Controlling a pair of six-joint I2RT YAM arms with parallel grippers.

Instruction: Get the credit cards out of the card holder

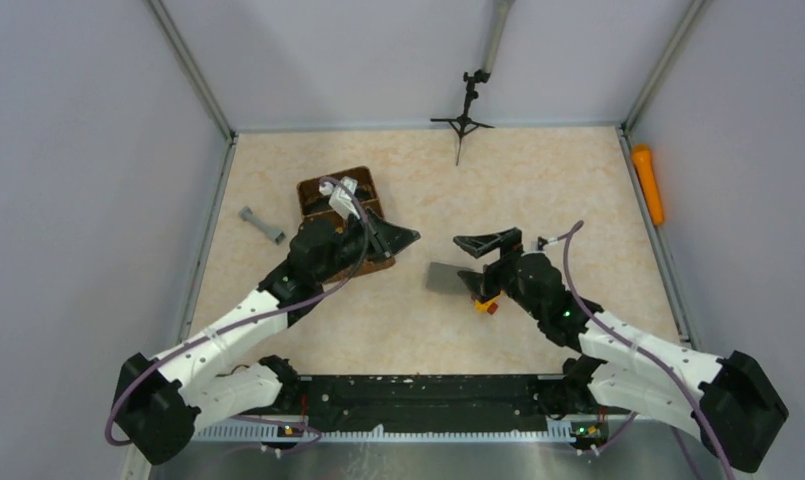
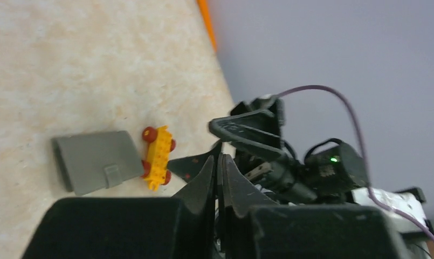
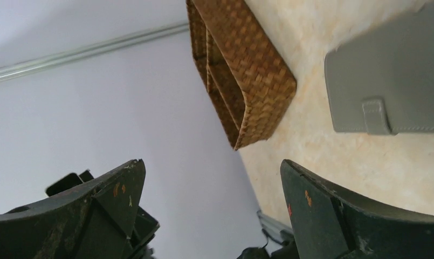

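The grey card holder [image 1: 448, 279] lies on the table between the two arms, closed by a small strap [image 2: 113, 175]. No cards show. My left gripper [image 1: 412, 239] is left of the holder and apart from it. In the left wrist view its fingers [image 2: 204, 178] are nearly together, with nothing visible between them. Wide open and empty, my right gripper hangs over the holder's right side. Its lower finger [image 1: 471, 283] overlaps the holder from above; whether they touch cannot be told.
A brown woven basket [image 3: 266, 81] with compartments stands at the left, partly under the left arm. Close to the holder's right is a yellow toy car [image 2: 159, 156] with red wheels. A grey tool-like piece [image 1: 262, 226] lies far left. The table's back middle has a black tripod stand on it.
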